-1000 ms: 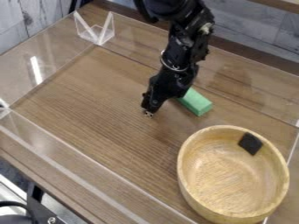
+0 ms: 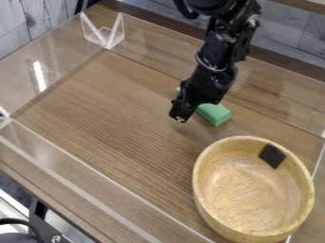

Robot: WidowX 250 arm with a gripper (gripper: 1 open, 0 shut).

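My black gripper (image 2: pixel 183 108) is low over the wooden tabletop, just left of a green block (image 2: pixel 212 113). The arm reaches down to it from the back. Part of the block is hidden behind the gripper. Whether the fingers are open or shut, or touch the block, is hard to tell in this view.
A large tan round container (image 2: pixel 252 196) fills the front right, with a dark block (image 2: pixel 272 156) at its rim. A clear plastic corner piece is at the back left. The middle and left of the table are clear.
The gripper has moved right and slightly up, closer to the green block, over the last second. The green block looks to be in about the same place.
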